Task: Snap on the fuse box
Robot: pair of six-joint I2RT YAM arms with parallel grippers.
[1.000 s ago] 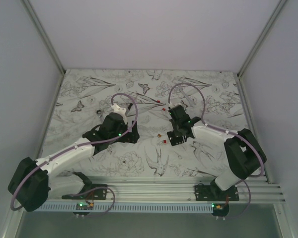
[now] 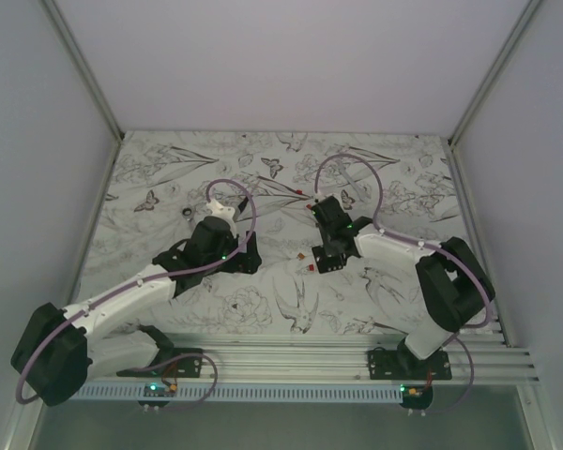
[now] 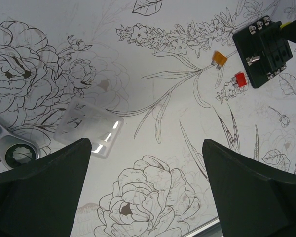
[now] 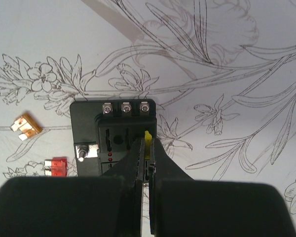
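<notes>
The black fuse box lies on the patterned mat, also seen at the upper right of the left wrist view (image 3: 254, 54). My right gripper is down over its right part, fingers shut, with a yellow piece (image 4: 148, 140) at their tips; whether it is held or seated in the box I cannot tell. An orange fuse (image 4: 27, 126) and a red fuse (image 4: 58, 167) lie left of the box. My left gripper stands open above the mat, away from the box, nothing between its fingers.
A clear plastic lid (image 3: 89, 126) and a wrench-like metal tool (image 3: 15, 148) lie below my left gripper. Small red pieces lie farther back in the top view. Much of the mat is bare.
The right arm has shifted slightly over the fuse box. The left arm has moved very little.
</notes>
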